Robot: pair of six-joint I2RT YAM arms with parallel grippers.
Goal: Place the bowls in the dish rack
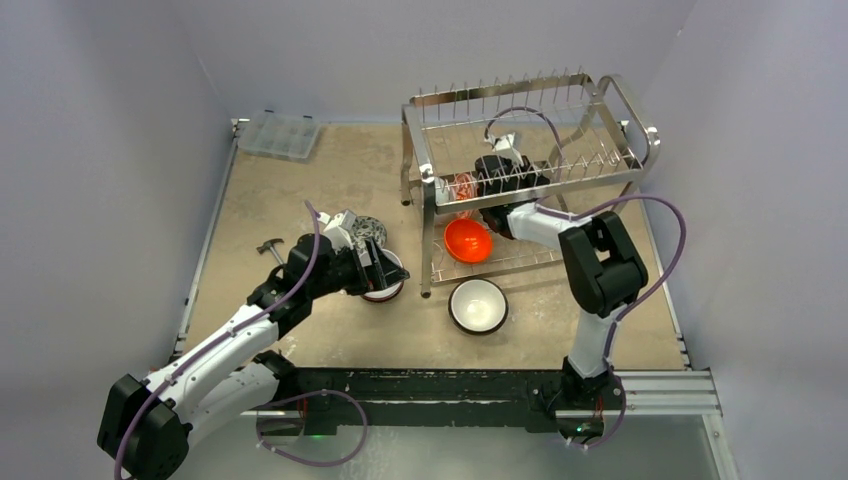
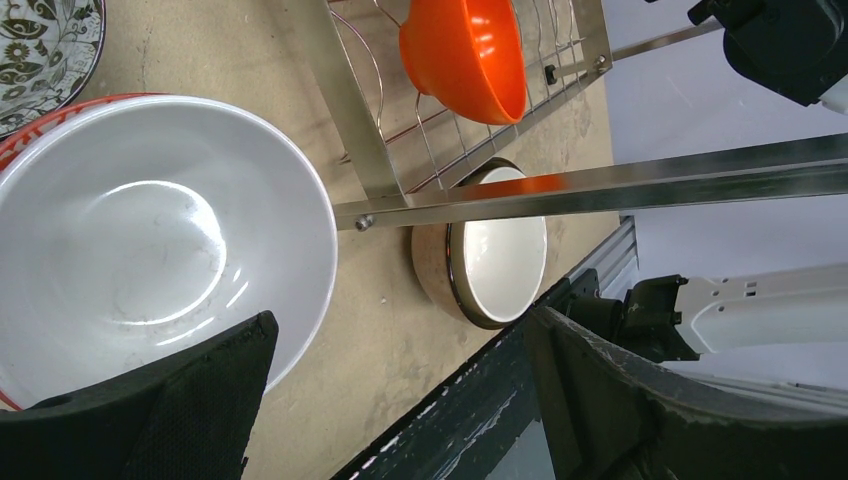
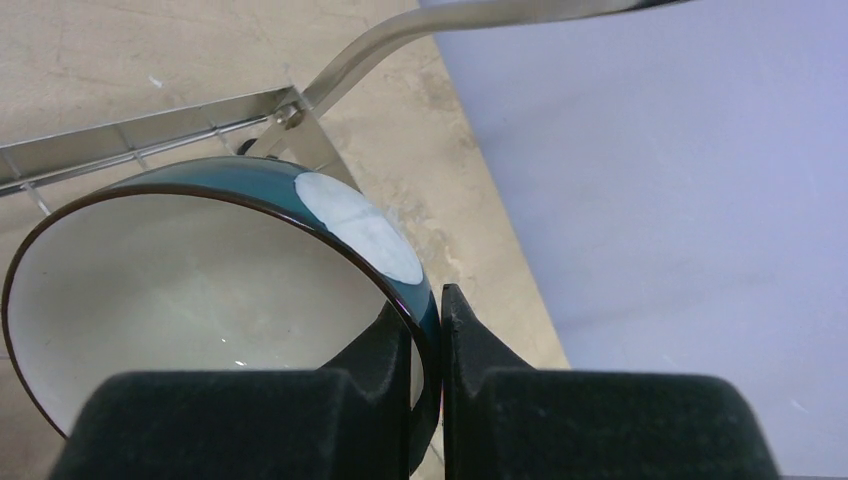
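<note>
My right gripper is shut on the rim of a blue bowl [image 3: 215, 280] with a white inside and dark edge, tilted on its side by the rack's lower level. In the top view that gripper is seen through the wires of the dish rack [image 1: 520, 190]. An orange bowl [image 1: 468, 240] sits on the lower rack, with a red-patterned bowl [image 1: 464, 190] behind it. A white bowl with a dark rim [image 1: 478, 305] stands on the table in front. Open and empty, my left gripper hovers beside a white bowl [image 2: 160, 240] resting over a red-rimmed one.
A dark patterned bowl [image 1: 369, 230] stands beside the left gripper. A small hammer [image 1: 268, 246] and a clear organiser box [image 1: 280, 135] lie on the left. The rack's front post [image 1: 427, 240] and upper shelf bound the space round the right arm.
</note>
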